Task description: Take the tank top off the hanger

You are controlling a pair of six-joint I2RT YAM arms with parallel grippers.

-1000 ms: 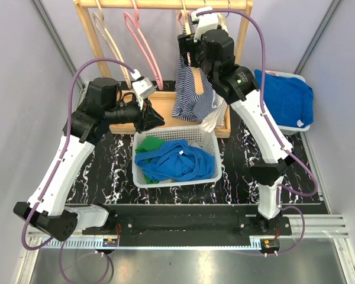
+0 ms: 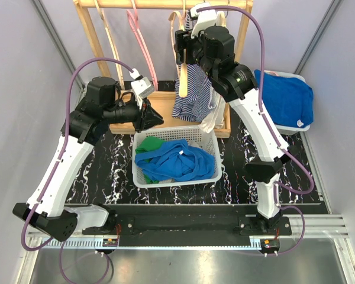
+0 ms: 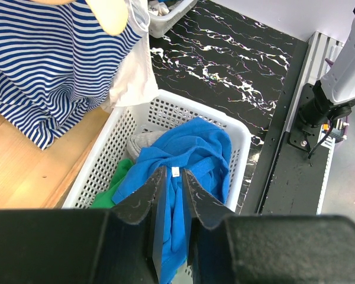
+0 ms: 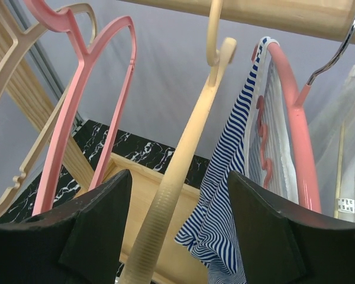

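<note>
A navy-and-white striped tank top (image 2: 192,94) hangs on the wooden rack among pale garments; in the right wrist view its striped cloth (image 4: 216,216) is beside a pink hanger (image 4: 302,160). My right gripper is high at the rack, fingers apart, with a wooden hanger (image 4: 189,133) between or just beyond them; contact cannot be told. My left gripper (image 2: 147,118) waits low at the rack's left, above the basket's back edge; its fingertips (image 3: 161,177) show a narrow gap with nothing held.
A white basket (image 2: 136,171) with blue and green cloths sits in front of the rack. A second bin (image 2: 302,127) with blue cloth is at back right. Empty pink and wooden hangers (image 2: 136,35) hang on the rack's left.
My right arm has shifted slightly left in the top view, and the wooden hanger near it has swung about. The left arm looks unchanged.
</note>
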